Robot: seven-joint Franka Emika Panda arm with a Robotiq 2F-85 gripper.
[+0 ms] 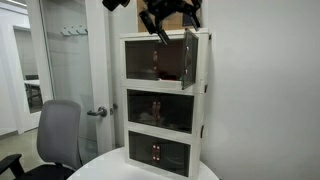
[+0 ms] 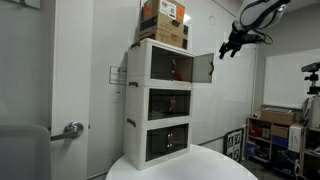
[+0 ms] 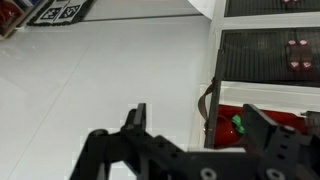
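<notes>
A white cabinet (image 1: pixel 165 87) with three tiers of dark doors stands on a round white table (image 1: pixel 112 168). Its top right door (image 1: pixel 190 60) is swung outward, and the other doors look shut. Inside the top compartment, the wrist view shows a red thing with a small green item (image 3: pixel 237 124). My gripper (image 1: pixel 179 28) is high in front of the cabinet's top, apart from the open door. In the wrist view its two fingers (image 3: pixel 136 116) stand wide apart, with no object between them.
Cardboard boxes (image 2: pixel 164 22) are stacked on the cabinet. A grey chair (image 1: pixel 59 132) is at the left by a door. White wall (image 1: pixel 262 90) lies right of the cabinet, and shelves (image 2: pixel 275 135) stand at the far right of the second exterior view.
</notes>
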